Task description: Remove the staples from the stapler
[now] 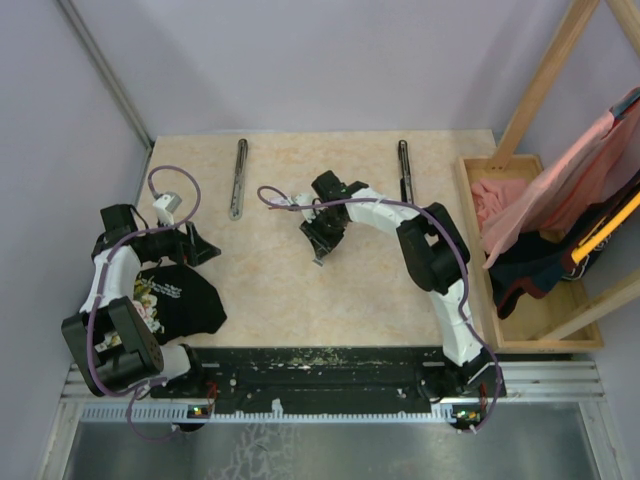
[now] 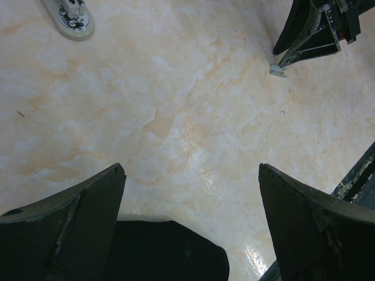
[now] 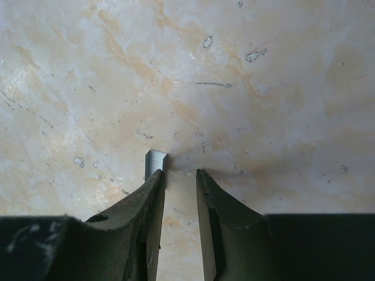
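A small grey staple strip (image 1: 318,263) lies on the table in front of my right gripper (image 1: 318,250). In the right wrist view the strip (image 3: 156,160) sits at the tip of the left finger (image 3: 153,193), which covers part of its near end. Those fingers stand a little apart, with bare table between the tips. My left gripper is wide open and empty, over at the left side. The long silver stapler (image 1: 238,185) lies at the back left, one rounded end (image 2: 79,29) visible in the left wrist view.
Another long dark tool (image 1: 405,170) lies at the back right. A black cloth (image 1: 185,300) is under the left gripper. To the right stands a wooden box (image 1: 540,345) with clothes. The front middle is clear.
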